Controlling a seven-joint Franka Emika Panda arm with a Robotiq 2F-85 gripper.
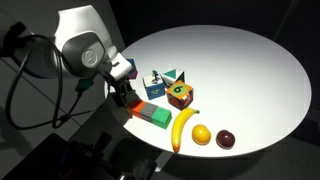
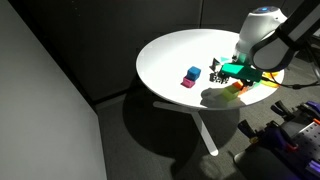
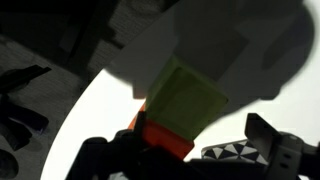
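Observation:
In exterior view 1 a red block and a green block lie end to end near the table's edge. My gripper is low by the red end of that row. From the wrist, the green block fills the middle, with the red block below it, partly hidden by the left finger. My gripper is open, its dark fingers apart on either side of the red block. Whether either finger touches it cannot be told.
A yellow banana, an orange and a dark red fruit lie right of the blocks. Behind them sit an orange patterned cube and a blue-sided box. The white table is clear toward the far right.

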